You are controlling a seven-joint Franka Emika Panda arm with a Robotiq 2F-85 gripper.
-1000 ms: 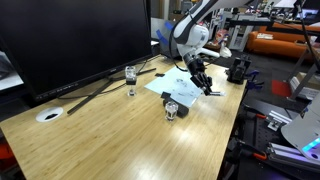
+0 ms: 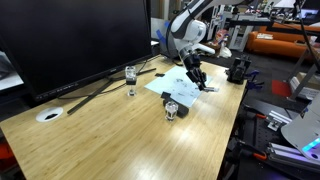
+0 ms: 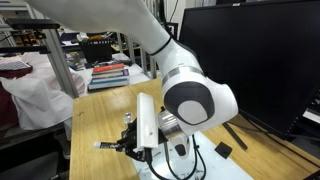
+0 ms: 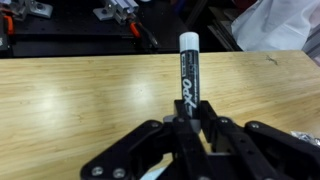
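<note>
A white marker with a dark label sticks out from my gripper in the wrist view, and the black fingers are shut on its lower part. Exterior view 2 has the marker lying roughly level, pointing left from the gripper. In exterior view 1 the gripper is over the right part of the table, with the pale marker at its right. How far the marker is above the table cannot be told.
White sheets lie left of the gripper, with a dark flat item at their front. Cups stand farther left. A black monitor fills the back. The front left tabletop is clear.
My gripper has shifted slightly up and left in exterior view 1, carrying the marker. The cups and sheets look unmoved.
</note>
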